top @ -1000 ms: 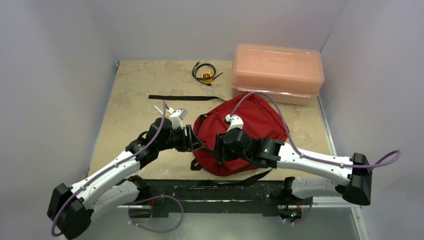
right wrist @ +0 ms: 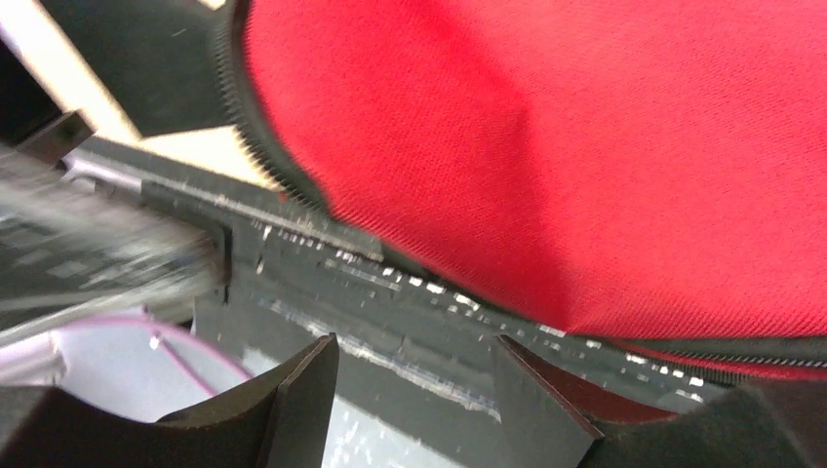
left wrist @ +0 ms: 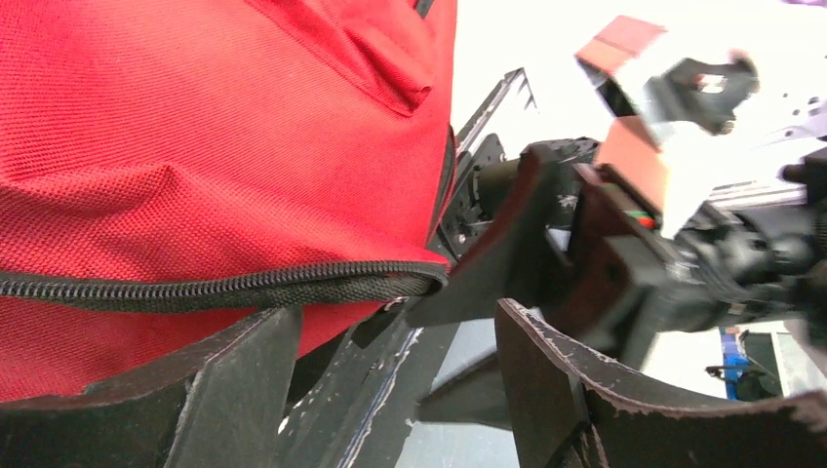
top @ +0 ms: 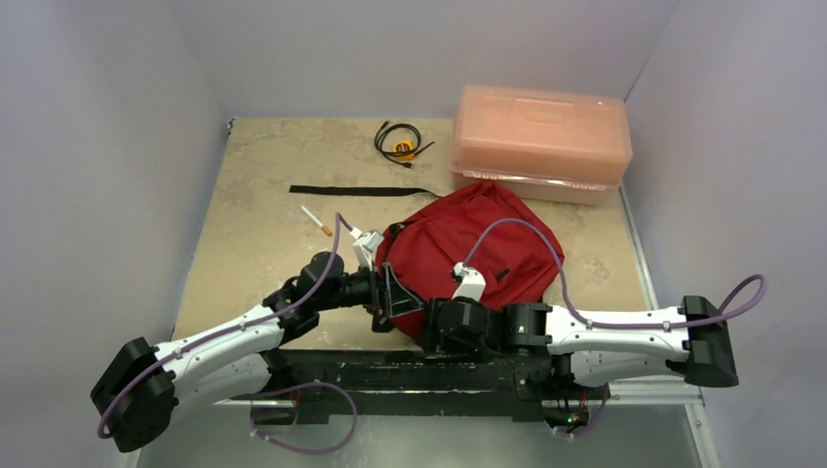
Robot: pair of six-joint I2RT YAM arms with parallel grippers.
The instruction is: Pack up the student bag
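Observation:
The red bag (top: 488, 234) lies front right on the table, partly under both grippers. My left gripper (top: 395, 297) is over its left front; in the left wrist view its fingers (left wrist: 234, 390) are open just below a black zipper edge (left wrist: 244, 289), nothing clearly held. My right gripper (top: 439, 327) stands at the bag's front, low by the table edge; in the right wrist view it is open, with the red fabric (right wrist: 634, 175) above and the black table edge below.
A pink plastic box (top: 541, 136) stands back right. A coiled cable (top: 385, 136) with a yellow tape measure, a black strap (top: 341, 190) and a white-orange pen (top: 314, 218) lie on the table. The left part of the table is mostly clear.
My left gripper has moved right and toward the front, over the bag. My right gripper has moved downward in the top view, toward the table's front edge.

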